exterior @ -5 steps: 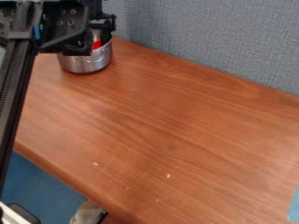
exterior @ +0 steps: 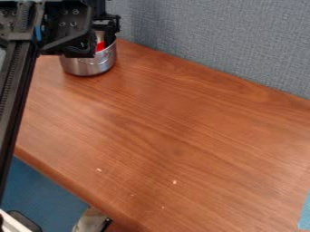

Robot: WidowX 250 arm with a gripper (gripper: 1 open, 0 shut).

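A steel pot (exterior: 87, 64) stands at the back left of the wooden table, with something red (exterior: 100, 45) showing inside it near its rim. My black gripper (exterior: 100, 36) is over and partly in the top of the pot at the upper left, hiding much of its opening. Its fingertips are mostly hidden, so I cannot see whether it is open, shut or holding the red thing.
The wooden table (exterior: 182, 136) is bare across its middle and right. A grey-blue fabric partition (exterior: 230, 36) runs along the back. The table's front edge runs diagonally at the lower left.
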